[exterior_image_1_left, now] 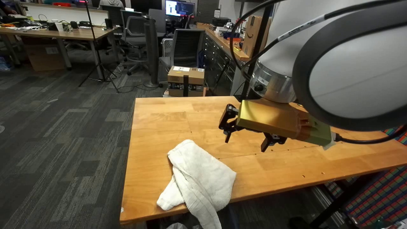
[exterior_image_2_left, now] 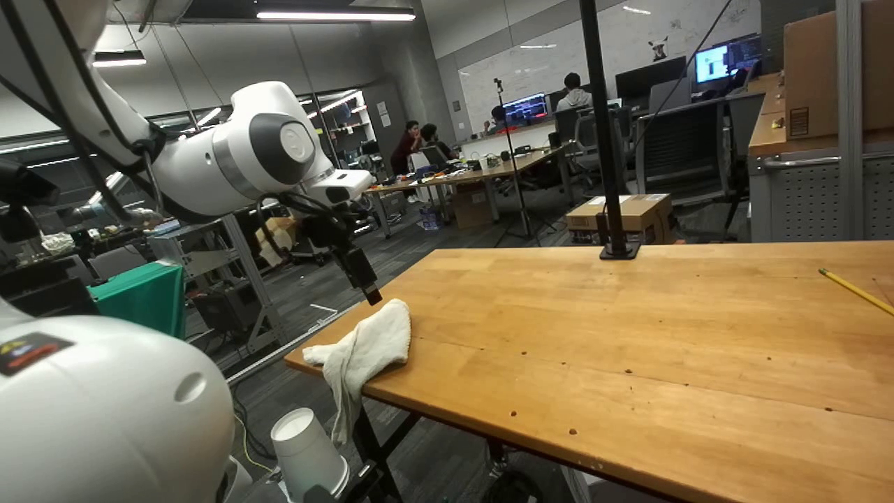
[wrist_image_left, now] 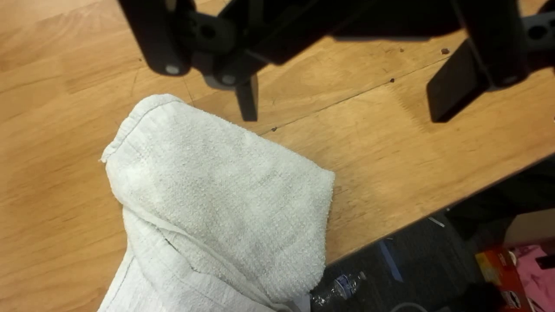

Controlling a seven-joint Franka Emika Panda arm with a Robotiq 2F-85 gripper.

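Note:
A white towel (exterior_image_1_left: 204, 173) lies folded and crumpled at the table's corner, one end hanging over the edge. In the second exterior view the towel (exterior_image_2_left: 381, 339) droops down beside the table. Above the tabletop, my gripper (exterior_image_1_left: 245, 144) stands open, its two fingers wide apart with nothing between them. The wrist view puts the gripper over bare wood, past the towel's upper side; the towel (wrist_image_left: 223, 192) fills the lower left there. One fingertip (wrist_image_left: 247, 101) appears close to the towel's edge in that view, though the height between them is hard to judge.
The wooden table (exterior_image_2_left: 637, 335) is mostly bare, with a pencil (exterior_image_2_left: 856, 292) at its far right. A black post (exterior_image_2_left: 616, 168) rises from the back edge. Below the near edge stands a white cup-shaped container (exterior_image_2_left: 308, 457), upside down. A cardboard box (exterior_image_1_left: 185, 80) sits behind the table.

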